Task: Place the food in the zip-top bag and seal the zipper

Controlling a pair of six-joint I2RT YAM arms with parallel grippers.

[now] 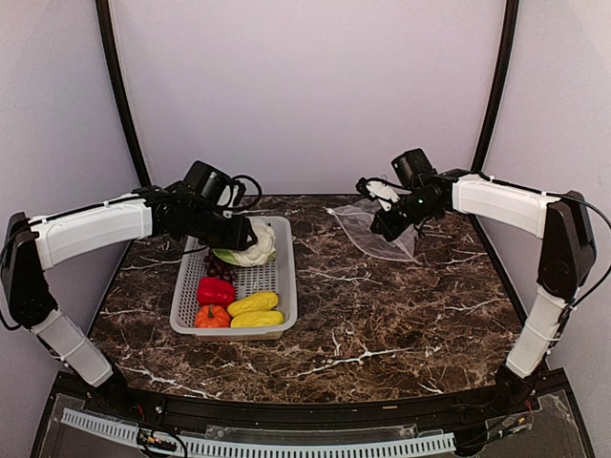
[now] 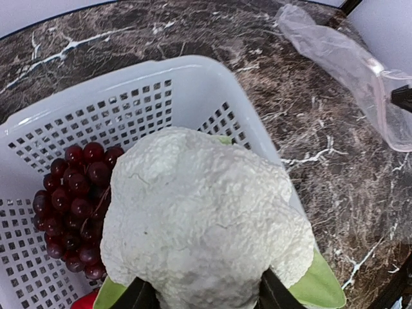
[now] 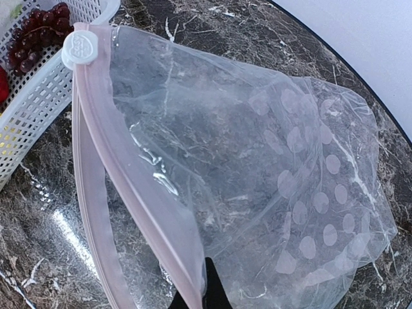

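Note:
A white cauliflower (image 2: 203, 212) with green leaves is held between the fingers of my left gripper (image 1: 246, 237), over the back part of the white basket (image 1: 291, 286). In the left wrist view it fills the fingers and hides much of the basket. Dark red grapes (image 2: 74, 206) lie beneath it in the basket. The red pepper (image 1: 216, 291), orange pumpkin (image 1: 212, 317) and two yellow vegetables (image 1: 256, 302) sit toward the front. On the right, the clear zip bag (image 3: 238, 141) has its mouth parted, its white slider (image 3: 81, 47) at the far end. My right gripper is shut on the bag's rim.
Between the basket and the bag the dark marbled tabletop (image 1: 329, 296) is clear, as is its front right area. A white wall (image 1: 315, 95) stands behind the table.

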